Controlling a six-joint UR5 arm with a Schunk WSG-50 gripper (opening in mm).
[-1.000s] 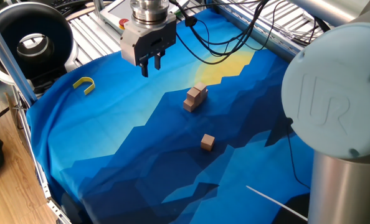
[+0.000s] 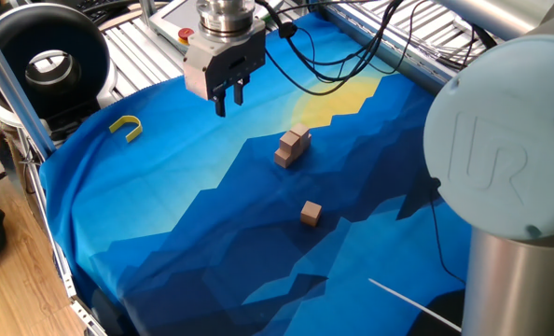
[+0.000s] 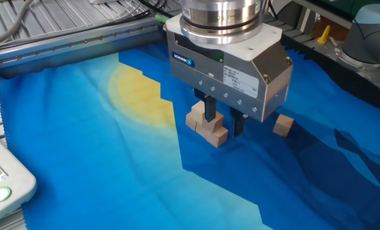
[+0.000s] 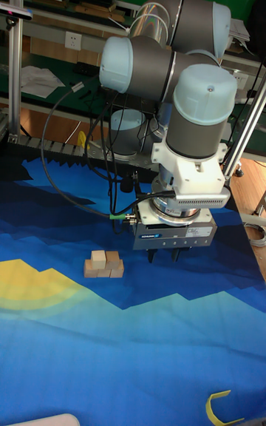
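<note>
A small stack of wooden cubes [image 2: 293, 147] stands on the blue cloth, a lower row with cubes on top of it, and it shows again in exterior view 3 as the stack [image 4: 103, 265]. One loose cube [image 2: 311, 214] lies apart from it, also visible as the single cube [image 3: 283, 125] in exterior view 2. Above the cloth hangs my gripper [image 2: 230, 106], pointing down, clear of every cube. Its two black fingers [image 3: 238, 124] stand apart, with nothing held between them. In exterior view 2 one finger overlaps the stack in the picture. The loose cube cannot be seen in exterior view 3.
A yellow curved strip [image 2: 126, 127] lies near the cloth's left edge. A tablet-like panel [image 3: 7, 179] rests at the side. Black cables [image 2: 342, 70] hang beside the arm. Much of the patterned cloth [image 2: 165, 187] is bare.
My gripper has shifted very slightly to the right in exterior view 1. The stack, the loose cube and the yellow strip have stayed where they were.
</note>
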